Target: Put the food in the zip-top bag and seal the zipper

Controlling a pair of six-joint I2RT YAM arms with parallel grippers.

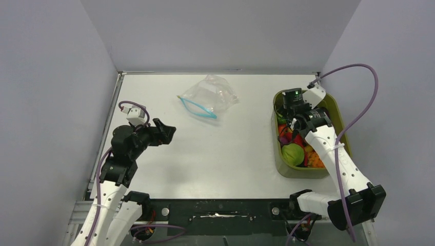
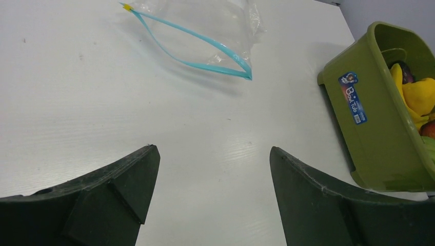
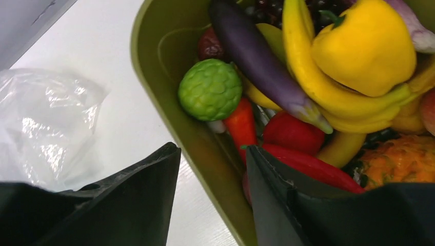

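The clear zip bag (image 1: 210, 95) lies flat at the table's back middle, its blue zipper edge (image 1: 199, 109) facing front-left and parted into a loop. Toy food fills the green bin (image 1: 277, 159) at the right: a green round fruit (image 3: 210, 89), an eggplant (image 3: 256, 61), bananas (image 3: 300, 56), a yellow pepper (image 3: 367, 48) and red peppers among others. Above the bin's back left part is my right gripper, its fingers partly apart; the bin wall and table show between them. My left gripper hangs open and empty over the left of the table.
Bare white table (image 1: 220, 159) stretches between the left arm and the bin. Grey walls (image 1: 225, 36) close in the back and both sides. The bin's raised rim (image 3: 154, 100) runs below the right fingers.
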